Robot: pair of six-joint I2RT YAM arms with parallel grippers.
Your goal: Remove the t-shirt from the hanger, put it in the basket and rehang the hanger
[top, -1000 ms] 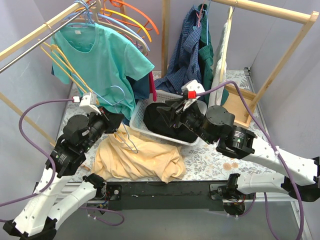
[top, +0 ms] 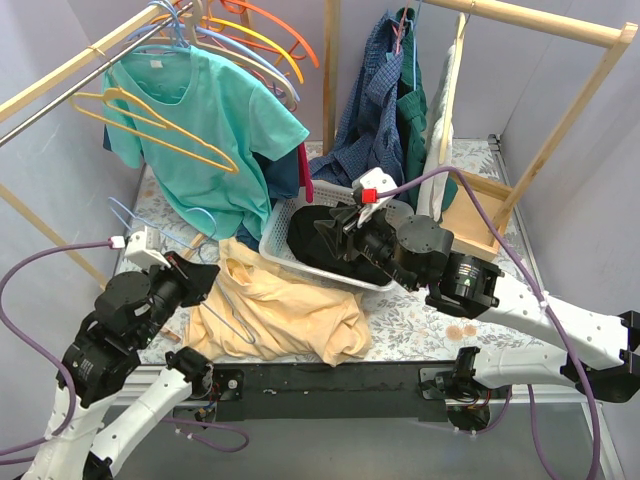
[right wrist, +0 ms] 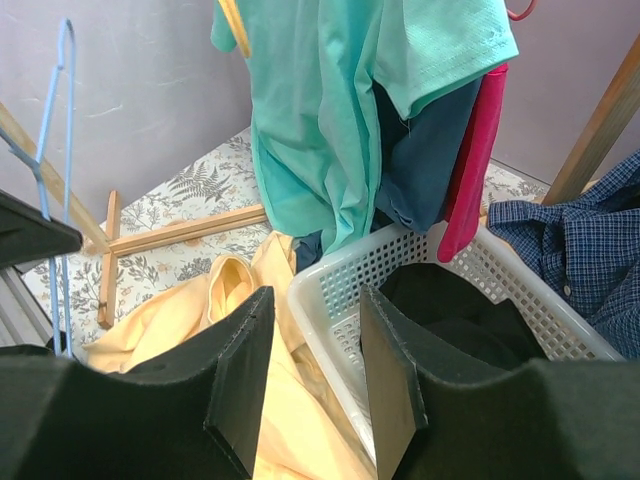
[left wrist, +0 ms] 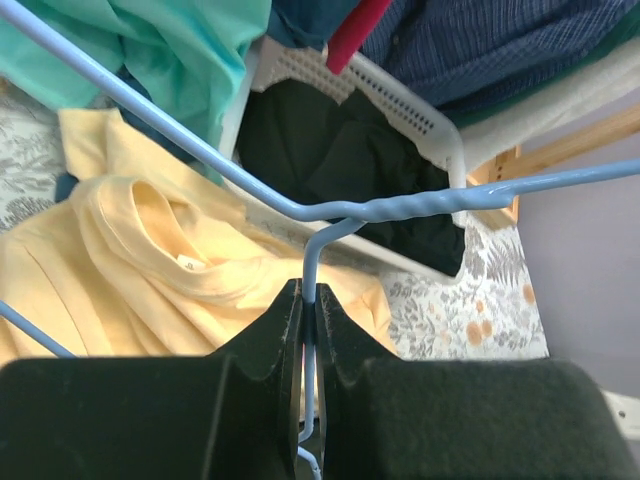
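My left gripper (top: 192, 278) is shut on a light blue wire hanger (left wrist: 380, 208), gripping it by its stem, with no shirt on it. A yellow T-shirt (top: 270, 310) lies crumpled on the floral surface below the hanger. My right gripper (top: 340, 228) is open over the white basket's left side, with nothing between its fingers. A teal T-shirt (top: 200, 130) still hangs on the rail at the back left, with an empty yellow hanger (top: 170, 135) in front of it.
The white basket (top: 275, 238) holds dark cloth. Checked blue and green garments (top: 365, 110) hang at the back right, beside a wooden tray (top: 470, 215). Wooden frames stand on both sides; a small patch of surface is clear at front right.
My left gripper has moved left and toward the front with the blue hanger, away from the hanging clothes. The yellow hanger has swung on the rail. The right arm has barely moved.
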